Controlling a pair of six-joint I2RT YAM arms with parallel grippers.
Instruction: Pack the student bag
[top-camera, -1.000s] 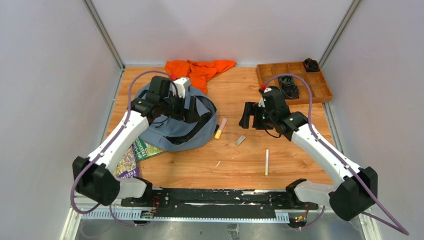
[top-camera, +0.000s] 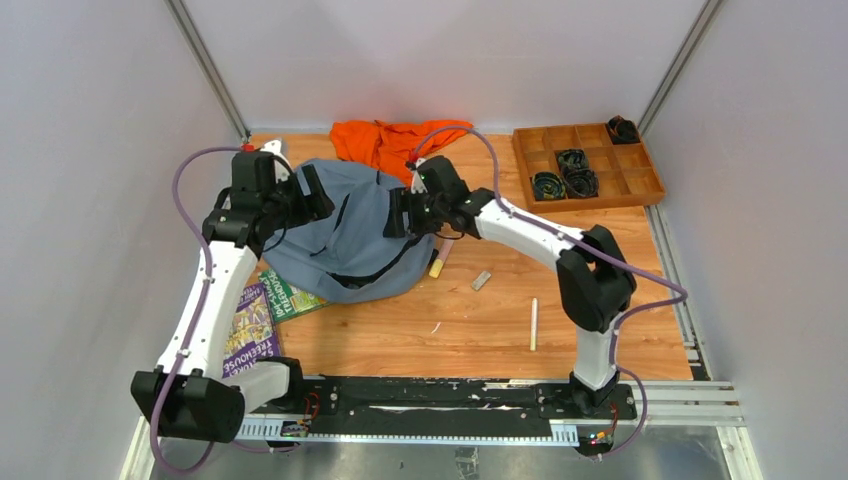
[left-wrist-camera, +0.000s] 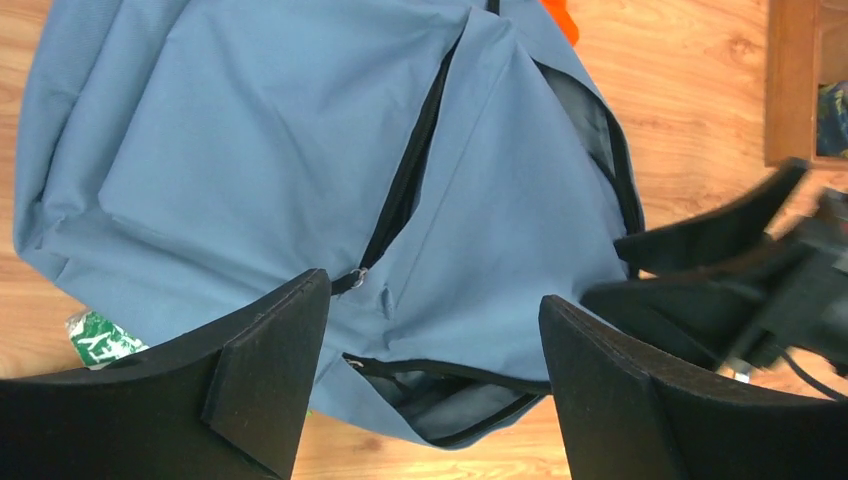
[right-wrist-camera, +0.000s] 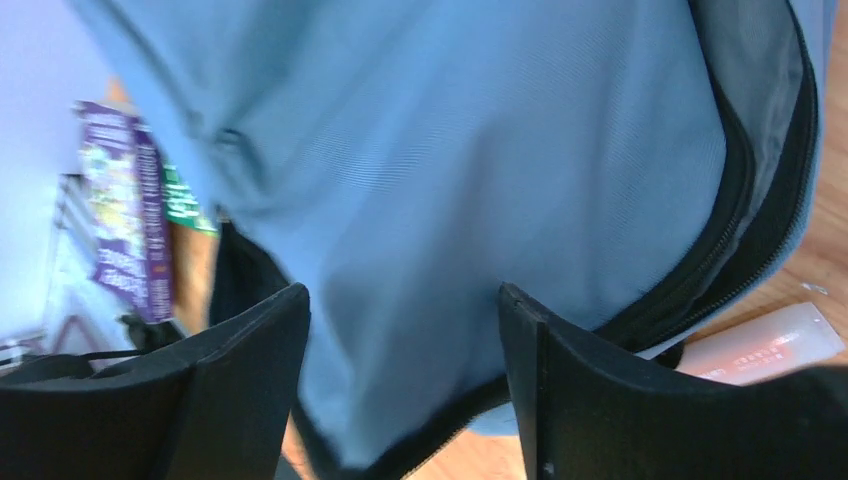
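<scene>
The blue-grey bag (top-camera: 340, 255) lies flattened on the table, its black-zipped openings showing in both wrist views. My left gripper (top-camera: 310, 200) hangs open over the bag's left part. My right gripper (top-camera: 405, 213) is over the bag's right part, close above the fabric, its fingers apart with nothing visible held. A purple book (top-camera: 245, 330) and a green book (top-camera: 287, 298) lie at the near left, partly beside the bag. A pink-and-yellow tube (top-camera: 437, 264), a small grey eraser (top-camera: 481, 281) and a white stick (top-camera: 534, 325) lie right of the bag.
An orange cloth (top-camera: 380, 140) lies behind the bag. A wooden compartment tray (top-camera: 635, 175) with dark cables stands at the back right. The table's near middle and right are mostly clear.
My right gripper has swung left from open table onto the bag. My left gripper has moved left and back from the bag's middle.
</scene>
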